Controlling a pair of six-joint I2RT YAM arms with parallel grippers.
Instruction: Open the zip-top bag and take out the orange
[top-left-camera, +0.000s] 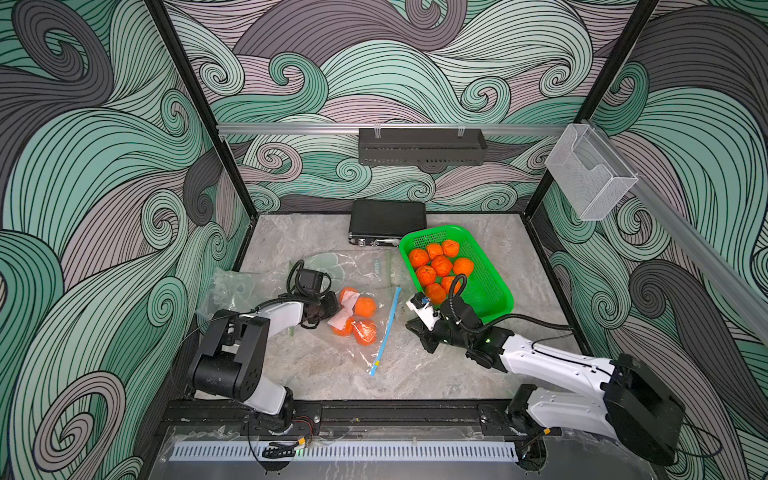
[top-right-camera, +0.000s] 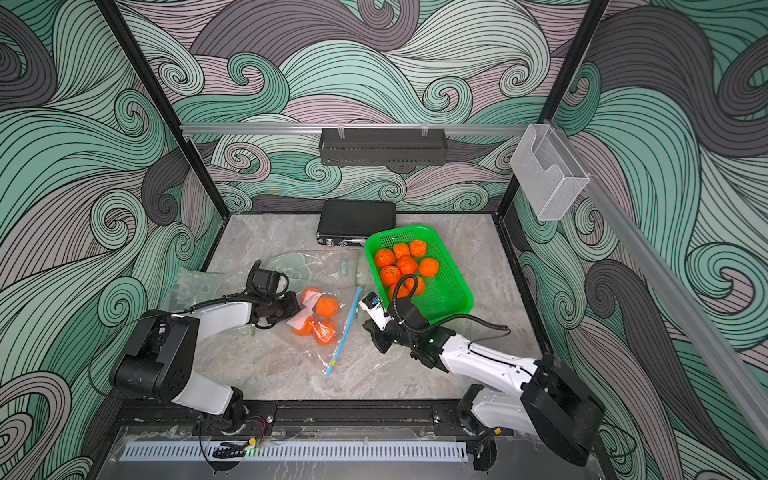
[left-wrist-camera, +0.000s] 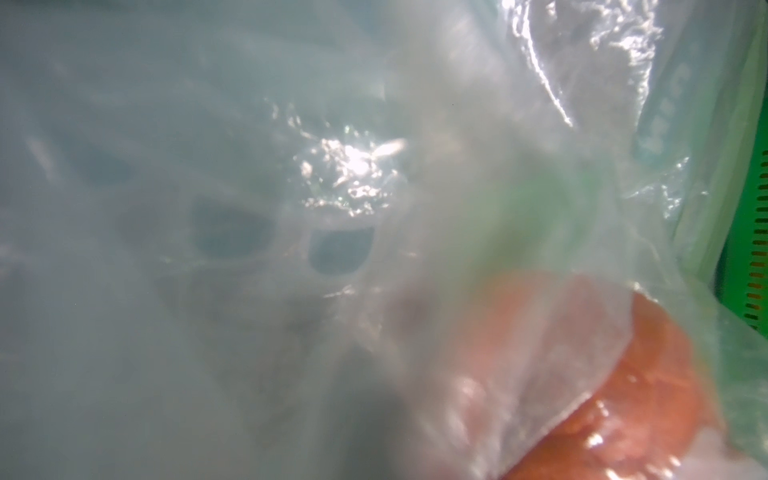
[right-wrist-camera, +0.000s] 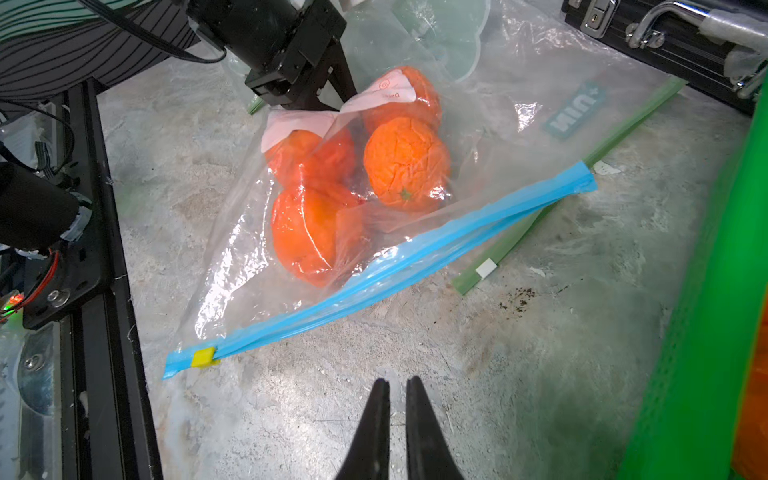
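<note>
A clear bag with a blue zip strip (right-wrist-camera: 384, 264) and yellow slider (right-wrist-camera: 203, 357) lies on the table holding several oranges (right-wrist-camera: 405, 164) (top-left-camera: 365, 305). My left gripper (top-left-camera: 326, 310) is down at the bag's left end beside the oranges; its fingertips are hidden, and its wrist view is filled with blurred plastic and an orange (left-wrist-camera: 656, 376). My right gripper hangs over bare table between the zip strip and the green basket, shut, with nothing between its fingers.
A green basket (top-left-camera: 496, 288) of oranges stands at the right, a black case (top-left-camera: 388, 216) at the back. More plastic bags (top-left-camera: 232, 288) lie at the left and behind. Bare table lies in front of the bag.
</note>
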